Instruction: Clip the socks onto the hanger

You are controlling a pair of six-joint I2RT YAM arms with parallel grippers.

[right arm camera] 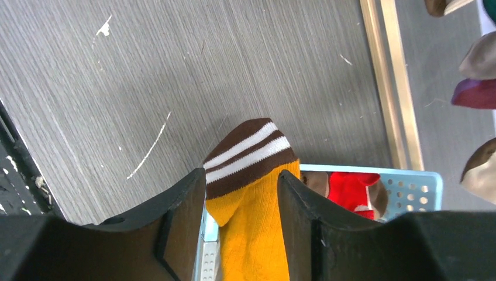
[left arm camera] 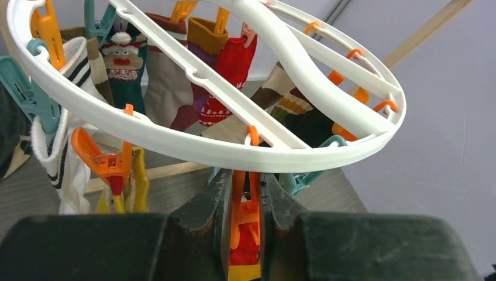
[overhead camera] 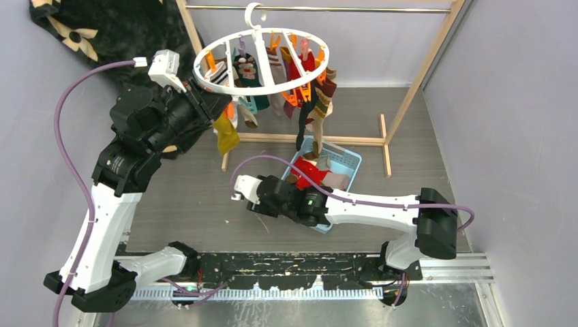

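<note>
The round white hanger [overhead camera: 274, 90] hangs from the metal rail, with several socks clipped along its far and side edges. At its near rim, my left gripper is shut on an orange clip [left arm camera: 237, 190]. A yellow sock [left arm camera: 139, 181] hangs from another orange clip [left arm camera: 105, 155] to the left. In the right wrist view, a yellow sock with a brown-and-white striped cuff [right arm camera: 251, 158] lies over the edge of the blue basket [right arm camera: 430, 181]. My right gripper stands part open above it, the cuff showing between its fingers; whether they touch it cannot be told.
Red and grey socks [overhead camera: 334, 180] lie in the basket, partly covered by my right arm in the top view. The wooden stand's foot bar [overhead camera: 272, 137] runs behind it. Left of the basket, the floor [overhead camera: 177, 211] is bare.
</note>
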